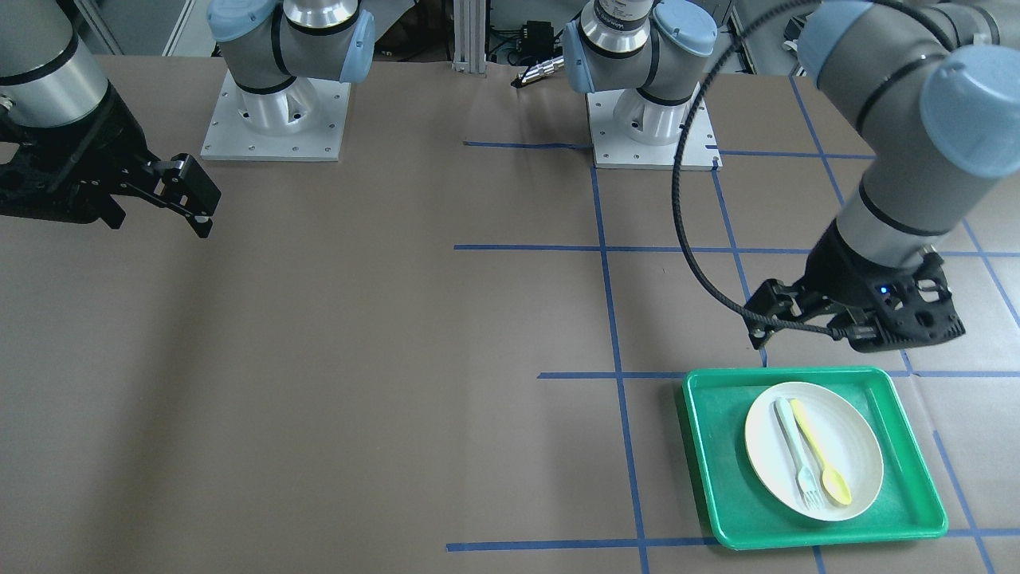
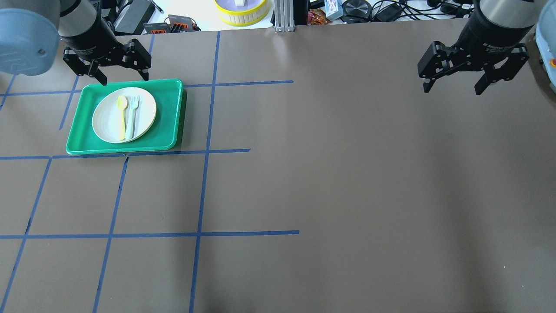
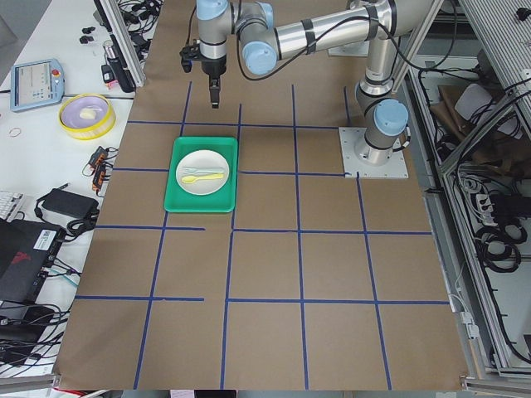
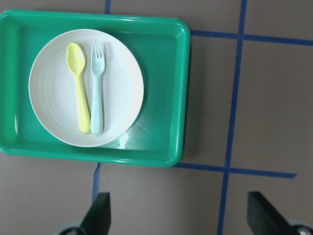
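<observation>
A green tray (image 1: 703, 450) holds a white plate (image 2: 107, 125), on which lie a yellow spoon (image 4: 80, 103) and a pale blue fork (image 4: 96, 103), side by side. My gripper hangs above the table near the tray, open, with nothing between its fingers. In the wrist view the tray sits upper left of the space between my fingertips. The top view shows my gripper at upper left, just beyond the tray's edge.
Another arm's gripper (image 2: 453, 81) stands off at the other side of the table, apart from the tray. The middle of the table (image 2: 339, 172) is bare. Cables and a yellow round container (image 3: 87, 131) lie outside the work surface.
</observation>
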